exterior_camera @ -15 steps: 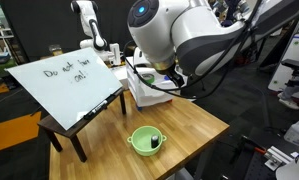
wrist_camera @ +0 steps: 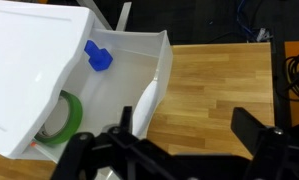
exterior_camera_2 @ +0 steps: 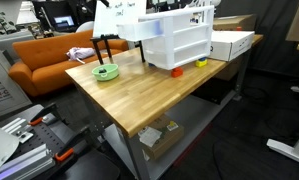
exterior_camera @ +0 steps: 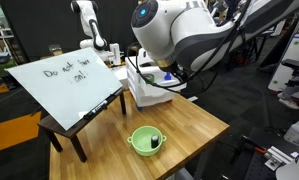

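Observation:
My gripper stands open in the wrist view, with bare wooden tabletop showing between its dark fingers. On its left is an open white drawer (wrist_camera: pixel 124 88), holding a blue object (wrist_camera: pixel 98 56) and a green ring (wrist_camera: pixel 64 118) like a roll of tape. A white lid or top panel (wrist_camera: pixel 29 70) covers part of that drawer. The white drawer unit (exterior_camera_2: pixel 179 42) stands at the table's far side in exterior view 2. Exterior view 1 shows it behind my arm (exterior_camera: pixel 174 32), which hides much of it; the fingertips are hard to make out there.
A green bowl (exterior_camera: pixel 146 141) with a dark object (exterior_camera: pixel 156 142) in it sits near the front. A slanted white board (exterior_camera: pixel 71 85) stands at left. Small red (exterior_camera_2: pixel 176 72) and yellow (exterior_camera_2: pixel 201 63) objects lie by the unit. Much of the wooden table (exterior_camera_2: pixel 154 95) is bare.
My arm has shifted slightly in exterior view 1, uncovering a bit more of the white unit. The bowl and board have stayed put.

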